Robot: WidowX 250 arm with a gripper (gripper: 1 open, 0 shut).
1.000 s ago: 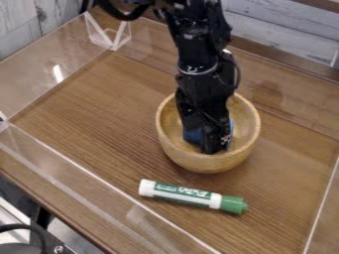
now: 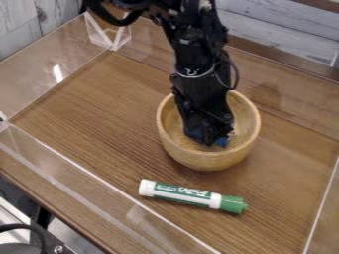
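Observation:
My black gripper [image 2: 208, 123] reaches down from the top centre into a wooden bowl [image 2: 179, 149]. A small blue object [image 2: 219, 141] sits inside the bowl at the fingertips, largely hidden by the gripper. Whether the fingers are shut on it I cannot tell. In front of the bowl a green and white marker [image 2: 192, 195] lies on the wooden table.
The wooden table [image 2: 93, 119] is clear to the left and right of the bowl. Clear side walls and a back ledge border it, with cables at the lower left.
The gripper has shifted slightly within the bowl, and the blue object's visible part is still at the fingertips. The bowl and marker have stayed in place.

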